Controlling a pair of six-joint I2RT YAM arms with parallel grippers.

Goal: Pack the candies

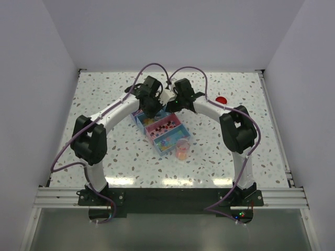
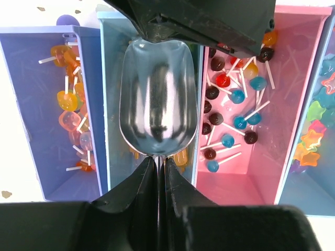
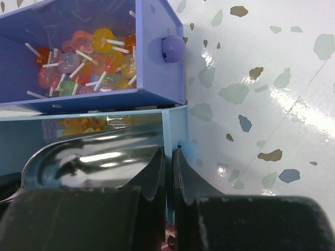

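My left gripper is shut on the handle of a metal scoop (image 2: 157, 99). The scoop's bowl lies over the light blue bin (image 2: 115, 172), and no candy shows in it. Orange gummies (image 3: 86, 124) are partly visible below the scoop. My right gripper is shut on the end wall of that light blue bin. Left of it in the left wrist view stands the purple bin (image 2: 31, 115) of fruit-coloured lollipops. A pink bin (image 2: 225, 183) with dark, red and blue lollipops is on the other side. A clear jar (image 1: 182, 148) stands in front of the bins.
A blue bin (image 2: 314, 193) of star-shaped candies adjoins the pink one. The red lid (image 1: 221, 100) lies at the right rear. Much of the speckled table (image 1: 94, 94) is free on both sides. Both arms crowd together over the bins.
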